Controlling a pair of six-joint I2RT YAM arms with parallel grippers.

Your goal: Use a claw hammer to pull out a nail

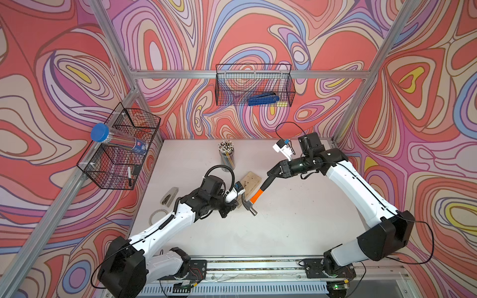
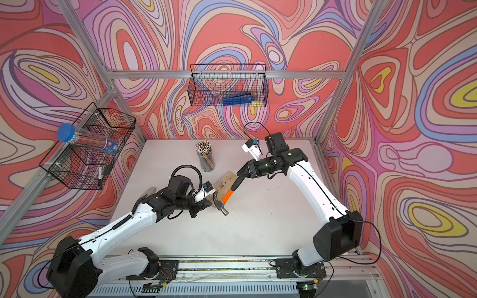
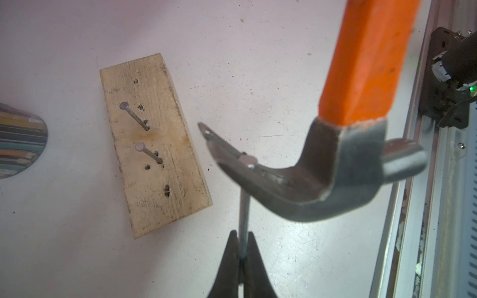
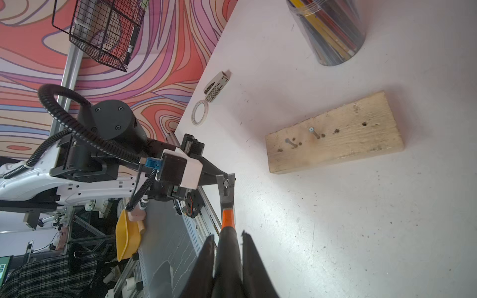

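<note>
In the left wrist view, a thin nail (image 3: pixel 244 211) stands between the tips of my left gripper, which is shut on it. The nail's head sits in the slot of the hammer's claw (image 3: pixel 298 196), off the block. My right gripper is shut on the black grip of the orange-and-black claw hammer (image 1: pixel 257 195), with the head reaching down toward the left gripper. A wooden block (image 3: pixel 144 208) lies flat on the table, apart from claw and fingers. Two leaning nails (image 3: pixel 133 114) stick out of it among several holes.
A clear cup of pencils (image 1: pixel 227 156) stands behind the block. A grey tool (image 1: pixel 169 196) and a ring of tape (image 1: pixel 158 216) lie at the table's left. The right and front of the table are clear. Wire baskets (image 1: pixel 256 89) hang at the back and left.
</note>
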